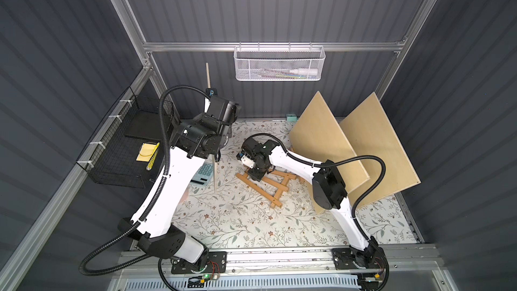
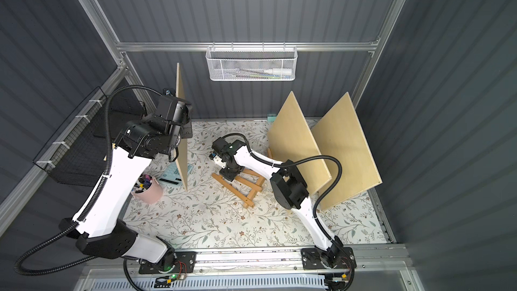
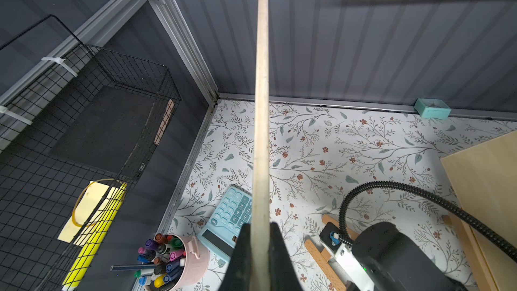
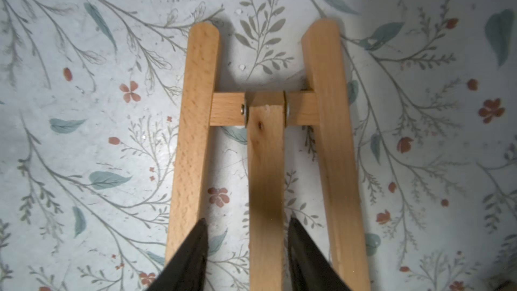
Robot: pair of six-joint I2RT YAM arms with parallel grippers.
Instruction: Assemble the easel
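Note:
The wooden easel frame (image 1: 257,188) lies flat on the flowered table. In the right wrist view its middle bar (image 4: 266,177) joins a short crossbar (image 4: 226,108) between two side bars (image 4: 191,140). My right gripper is open over the frame, one finger on either side of the middle bar's line and clear of it in the picture. My left gripper is shut on a thin pale board (image 3: 261,102), seen edge-on and raised upright at the left. Its face (image 2: 181,164) shows slightly in the top right view.
Two large boards (image 1: 328,145) (image 1: 377,151) lean at the right. A calculator (image 3: 229,218) and pink pen cup (image 3: 195,261) stand below the held board. A black wire basket (image 1: 129,145) hangs at left. The table's front middle is clear.

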